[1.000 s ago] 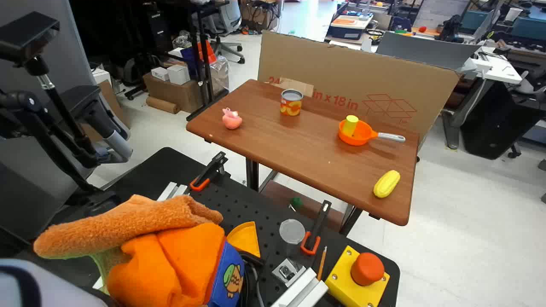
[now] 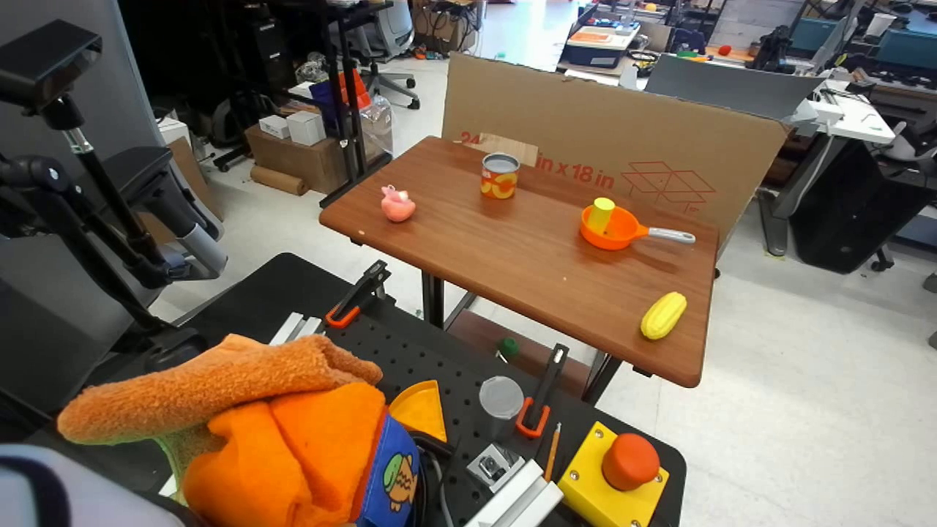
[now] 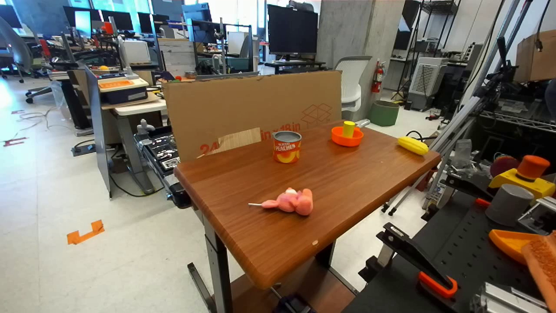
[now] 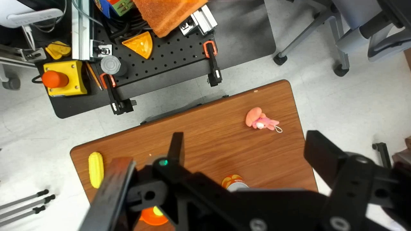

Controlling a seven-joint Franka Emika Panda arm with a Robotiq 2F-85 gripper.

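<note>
My open gripper shows in the wrist view with its two dark fingers wide apart and nothing between them. Below it is the wooden table (image 2: 527, 255), with several things on it. A pink plush toy (image 3: 292, 201) lies near one end. The peach can (image 3: 286, 147) stands upright towards the cardboard; in the wrist view my gripper body hides part of it. An orange pan (image 2: 625, 230) holds a yellow cylinder (image 2: 601, 214), which stands upright. At the opposite end from the plush lies a yellow corn-like toy (image 2: 663, 315).
Cardboard (image 2: 562, 123) stands along the table's far side. Across a gap is a black perforated bench (image 4: 165, 50) with clamps, an orange cloth (image 2: 281, 448) and a yellow box with a red button (image 2: 630, 461). The middle of the table is bare.
</note>
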